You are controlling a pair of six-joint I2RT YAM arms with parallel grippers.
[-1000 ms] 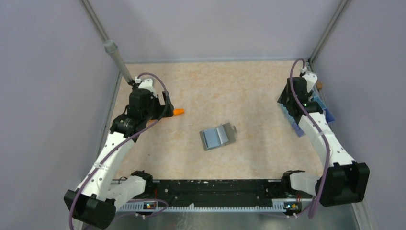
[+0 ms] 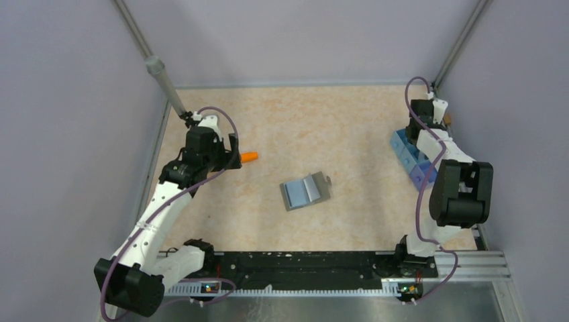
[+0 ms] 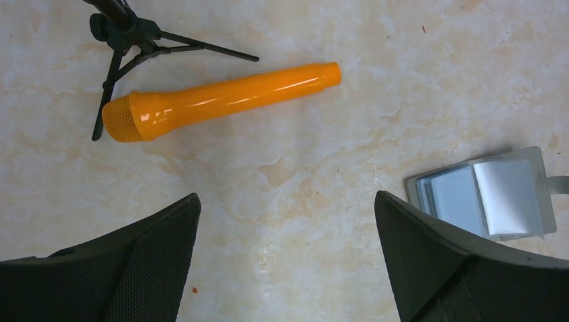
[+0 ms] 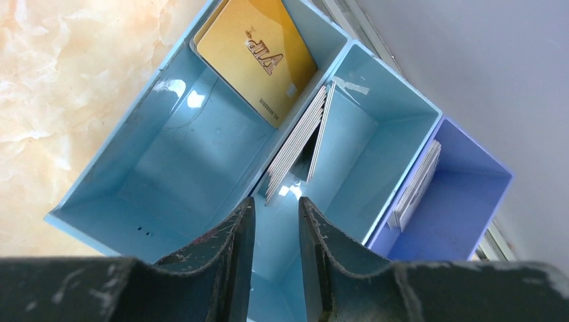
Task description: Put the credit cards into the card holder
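The grey card holder (image 2: 324,194) lies on the table's middle, with a pale blue inside and a raised flap; the left wrist view shows the holder (image 3: 547,201) too. Over a blue box (image 4: 134,141) with several compartments hangs my right gripper, its fingers part open and nothing between the fingers. A gold card (image 4: 258,54) leans in one compartment. In the middle one stand several thin cards (image 4: 298,144) on edge; a purple compartment holds more cards (image 4: 416,184). Away to the left, my left gripper is open and empty above bare table.
An orange microphone (image 3: 235,97) rests beside a small black tripod (image 3: 144,37), both close to the left gripper. The blue and purple box stands against the right wall (image 4: 463,60). Between holder and box the table (image 2: 362,147) is clear.
My right arm has shifted, its gripper moving slightly right and away over the box as the elbow drew up. The left arm moved a little right. The holder has not moved.
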